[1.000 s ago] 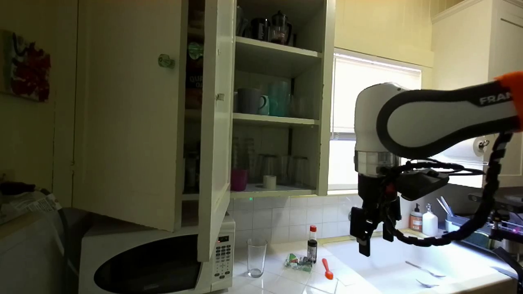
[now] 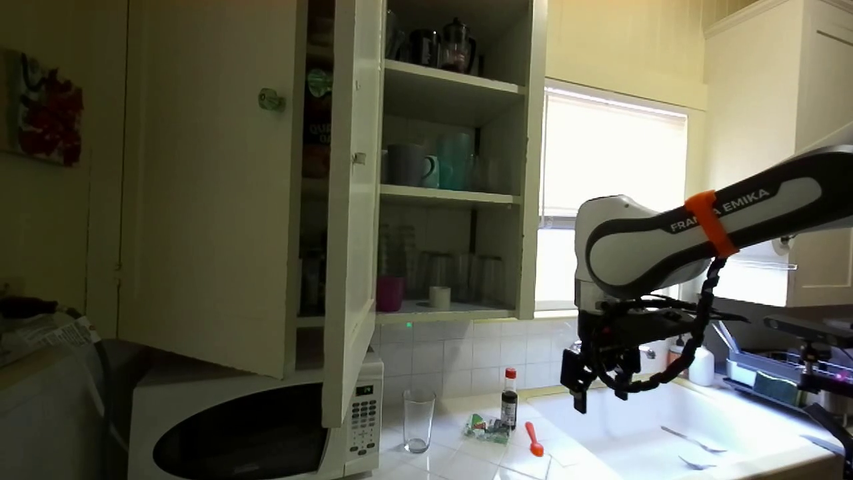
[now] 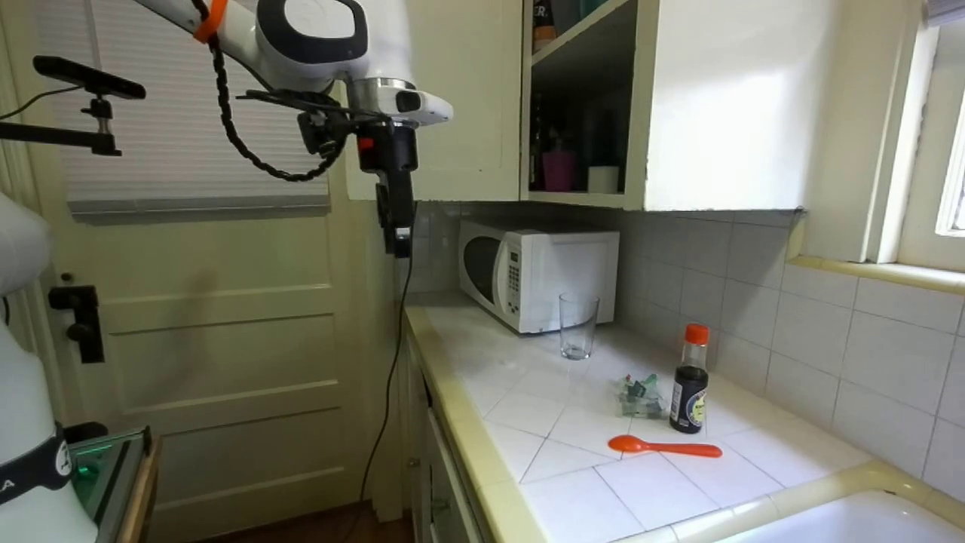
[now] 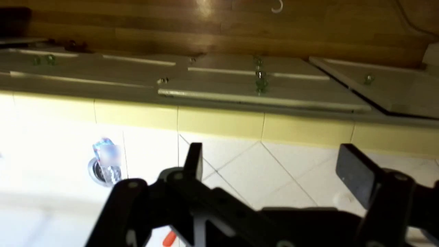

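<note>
High over the counter's front edge hangs my gripper (image 3: 398, 246), pointing down in exterior view 2. The wrist view shows its two dark fingers spread wide, with only air between the gripper's (image 4: 269, 164) tips and the white tiles far below. On the counter (image 3: 507, 398) stand an empty clear glass (image 3: 578, 327) and a small dark sauce bottle (image 3: 690, 385) with a red cap. A crumpled clear-green packet (image 3: 640, 397) lies beside the bottle, and an orange-red spoon (image 3: 665, 446) lies in front of them. All four are apart from my gripper.
A white microwave (image 3: 565, 271) stands at the counter's far end. Above it, an open cabinet door (image 2: 352, 200) sticks out beside shelves of cups and glasses. The sink (image 2: 640, 424) holds some cutlery. Bare tiles lie left of the spoon in exterior view 2.
My gripper has shifted slightly left there. The counter objects have stayed put.
</note>
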